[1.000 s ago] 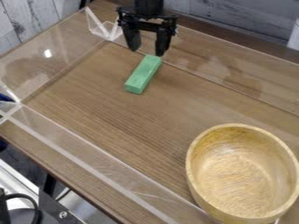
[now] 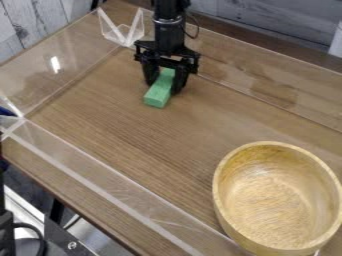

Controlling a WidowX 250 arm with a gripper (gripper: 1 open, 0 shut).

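A green oblong block (image 2: 159, 92) lies on the wooden table, upper middle of the camera view. My black gripper (image 2: 166, 72) is down over its far end, its fingers around that end and hiding part of it. The gripper looks closed on the block, though the fingertips are dark and small.
A large beige bowl (image 2: 274, 200) fills the lower right. A clear plastic object (image 2: 120, 30) stands at the upper left near the arm. Dark cables lie at the lower left edge. The table's middle and left are clear.
My gripper has come down and toward the camera from above and behind the block, onto its far end. The block lies in about the same place.
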